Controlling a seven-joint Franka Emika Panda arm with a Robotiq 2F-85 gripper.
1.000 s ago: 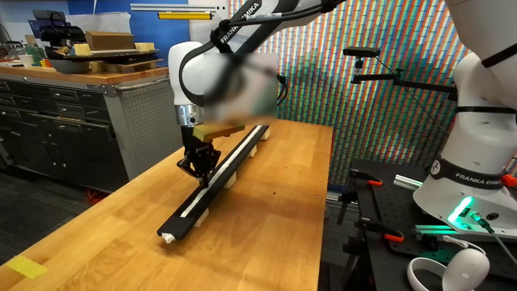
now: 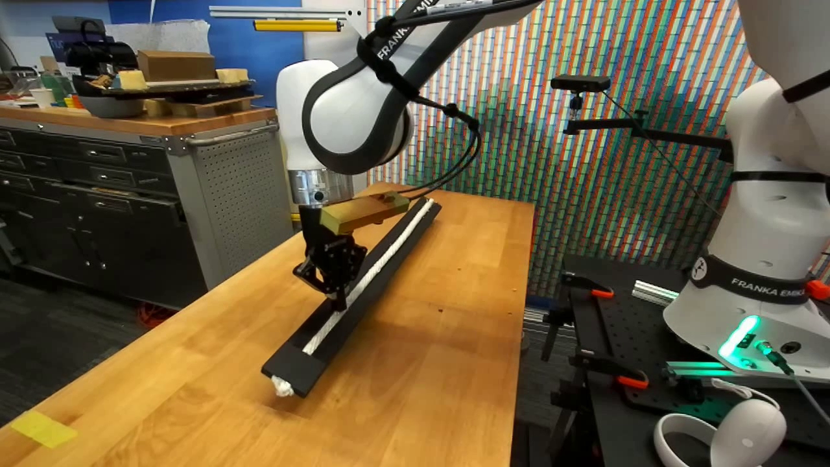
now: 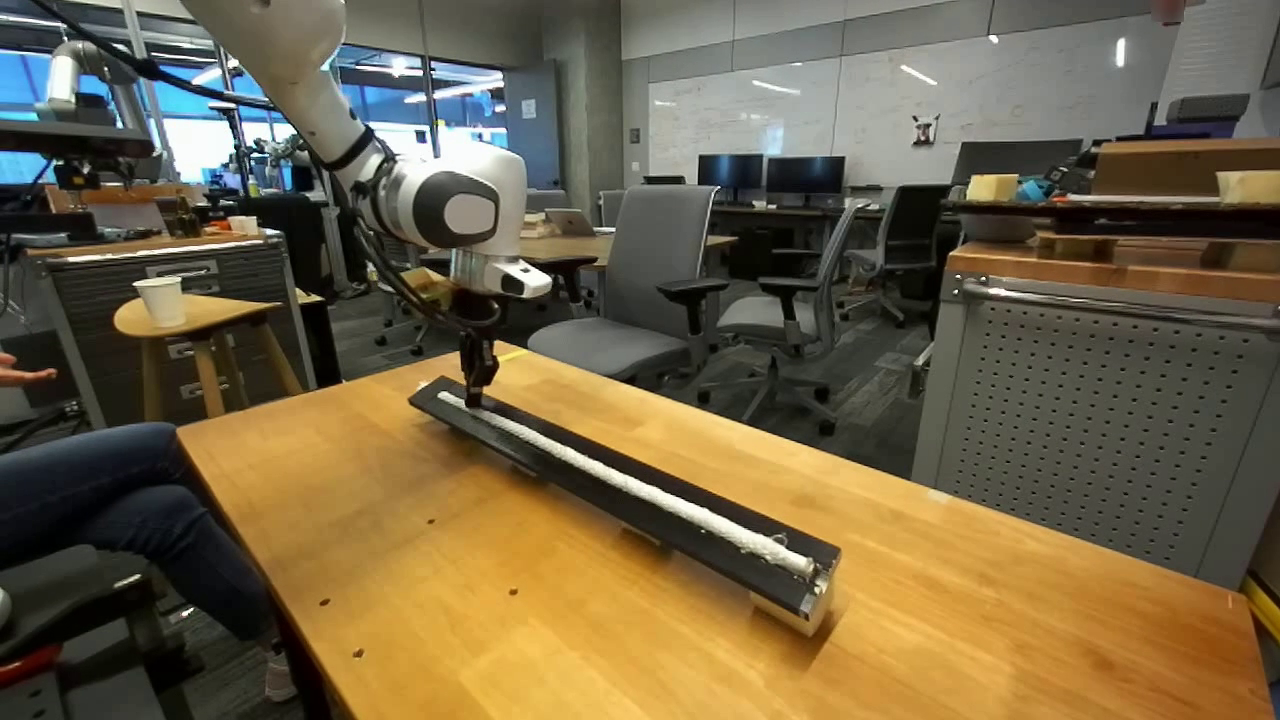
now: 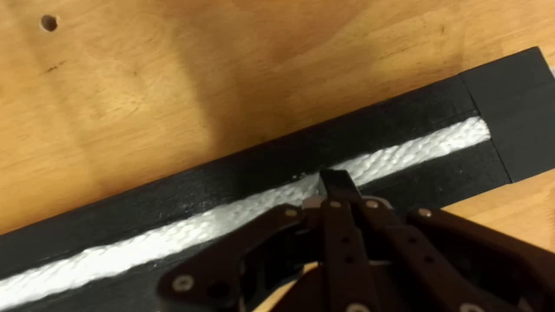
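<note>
A long black board (image 2: pixel 373 299) with a white rope (image 2: pixel 381 263) lying along its groove rests diagonally on the wooden table. The rope's frayed end (image 2: pixel 283 386) pokes out at the end nearer exterior view 1. My gripper points down onto the rope, shut, a short way in from that end. Its fingertips (image 3: pixel 475 394) meet the rope or the groove in exterior view 2. I cannot make out any rope between the fingers; their lower ends are partly hidden. In the wrist view the rope (image 4: pixel 171 239) runs on both sides of the fingers.
Under the board's far end a pale wooden block (image 3: pixel 786 612) shows. The table (image 2: pixel 459 342) to the right of the board is clear. A yellow tape strip (image 2: pixel 44 429) marks the front left. A person's leg (image 3: pixel 108 492) is beside the table.
The gripper has moved slightly right and lower in exterior view 1. The board has shifted right with it and appears tilted; the blocks seen along its right side are now hidden.
</note>
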